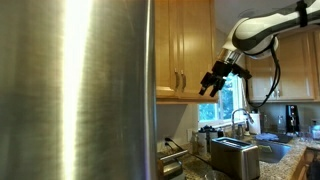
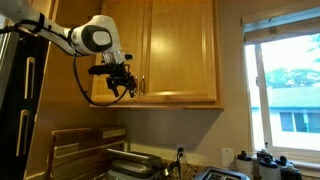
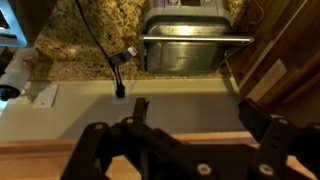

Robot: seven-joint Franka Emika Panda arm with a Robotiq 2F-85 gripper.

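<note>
My gripper is open in the wrist view, with nothing between its fingers. It points down past the lower edge of a wooden cabinet toward the counter. In exterior view 1 the gripper [image 1: 209, 88] hangs in the air just right of the closed wooden upper cabinet [image 1: 172, 45], at about the height of its door handles [image 1: 178, 80]. From the other side, exterior view 2 has the gripper [image 2: 131, 90] in front of the cabinet doors [image 2: 178, 50] near their lower edge; whether it touches them I cannot tell.
A silver toaster [image 1: 235, 157] stands on the granite counter [image 1: 275, 170], with a sink [image 1: 272, 152] beyond it. Below my gripper in the wrist view lie a metal appliance [image 3: 185, 50] and a black cord [image 3: 95, 38]. A large steel surface [image 1: 75, 90] blocks much of exterior view 1.
</note>
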